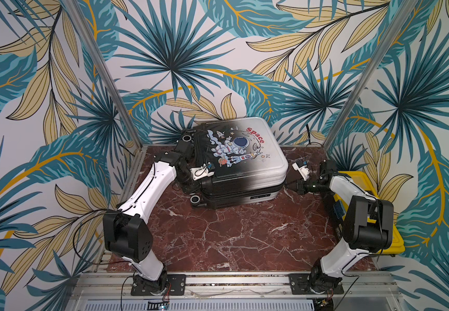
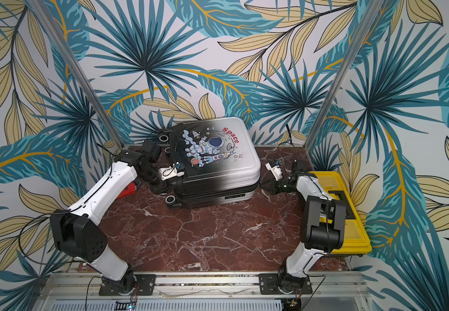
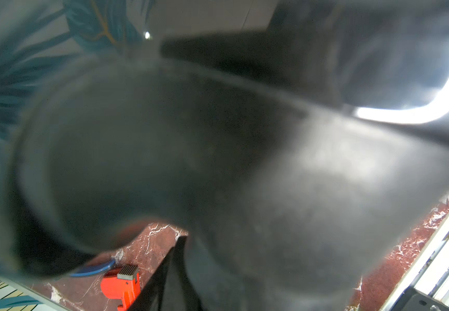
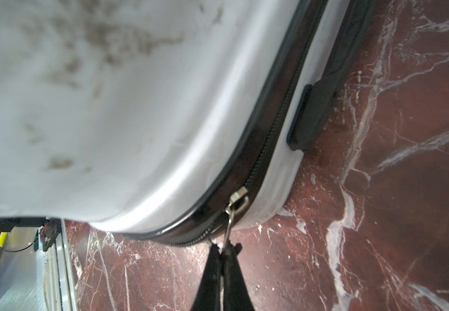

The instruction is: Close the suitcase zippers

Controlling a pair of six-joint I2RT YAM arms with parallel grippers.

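Observation:
The suitcase (image 1: 245, 150), with a space print, lies on its side on the marble table. My left gripper (image 1: 198, 181) is at its wheel end; its wrist view is mostly filled by blurred dark plastic (image 3: 234, 155), so its fingers are hidden. At the opposite end, my right gripper is shut with the thin metal zipper pull between its fingertips, just below the zipper slider (image 4: 238, 196) at the corner of the zipper track (image 4: 268, 140).
A yellow toolbox (image 2: 354, 233) stands at the right edge. A red tool (image 3: 120, 282) lies left of the suitcase. The front of the table (image 1: 245, 233) is clear.

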